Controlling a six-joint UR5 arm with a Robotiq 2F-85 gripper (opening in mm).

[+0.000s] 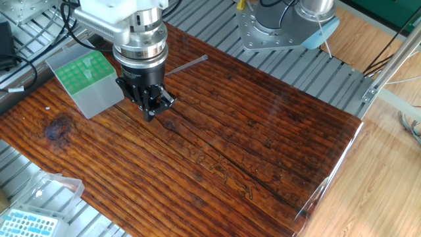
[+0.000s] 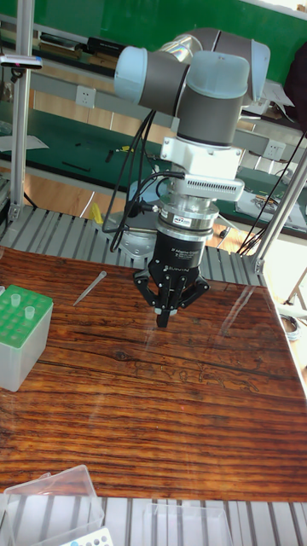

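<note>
My gripper points down over the wooden board, its fingers brought together with nothing visible between them. From the front, in exterior view 3, the gripper also looks shut, its two black fingertips side by side. A thin translucent pipette lies flat on the board behind the gripper; in exterior view 3 the same pipette is to the gripper's left. Left of the gripper stands a rack box with a green perforated top and a few small clear tubes in it.
A clear plastic lid and a box with blue-and-white contents lie off the board's front-left edge on the slatted metal table. The arm's base plate is behind the board. The board's middle and right are bare.
</note>
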